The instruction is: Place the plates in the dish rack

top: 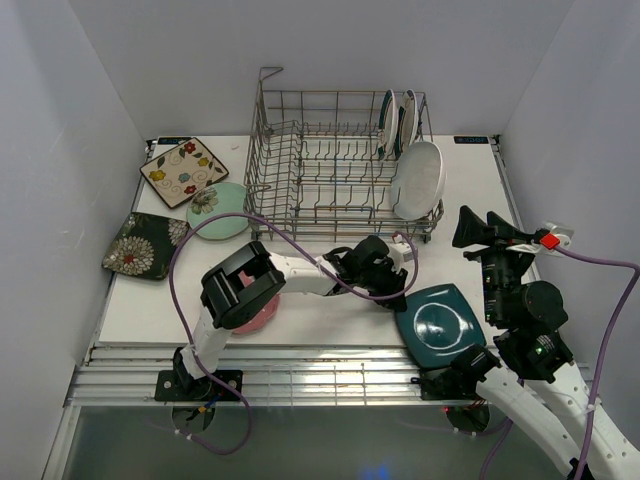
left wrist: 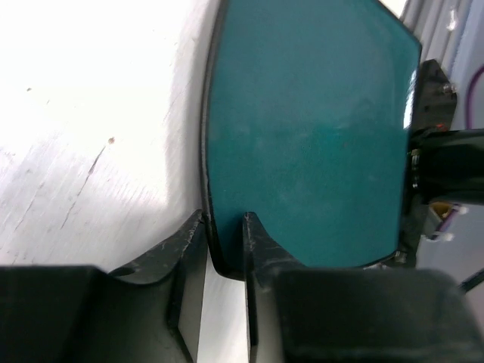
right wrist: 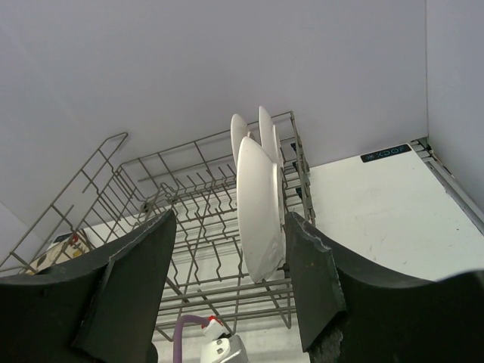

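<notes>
A dark teal square plate (top: 440, 328) lies at the table's front right; my left gripper is at its left edge, fingers either side of the rim, and I cannot tell whether they grip it. The wire dish rack (top: 330, 225) holds white plates (top: 418, 178) standing on its right side. My right gripper is open, raised right of the rack and facing it, with nothing in its fingers. A pink plate (top: 262, 314) is partly hidden under the left arm.
At the left lie a flowered tray-like plate (top: 185, 172), a mint plate (top: 225, 225) and a dark flowered plate (top: 135, 250). The rack's left and middle are empty. Walls close in on both sides.
</notes>
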